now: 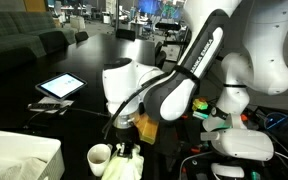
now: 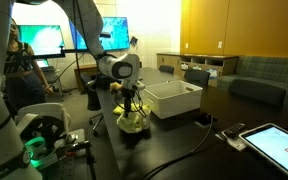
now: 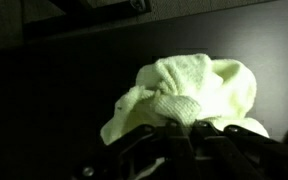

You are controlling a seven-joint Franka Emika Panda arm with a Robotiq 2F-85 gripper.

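A pale yellow cloth (image 1: 124,167) hangs bunched from my gripper (image 1: 125,148), which is shut on it. From the opposite side, exterior view 2 also shows the cloth (image 2: 133,121) below the gripper (image 2: 129,103). In the wrist view the cloth (image 3: 202,85) spreads out from between the dark fingers, against a dark surface. Its folds hide the fingertips. Whether its lowest part touches the table cannot be told.
Beside the cloth stands a white mug (image 1: 99,156). An open white box (image 1: 22,141) is at the left of exterior view 1. Farther back on the dark table lies a tablet (image 1: 61,85) with a lit screen. Much of the long table is clear.
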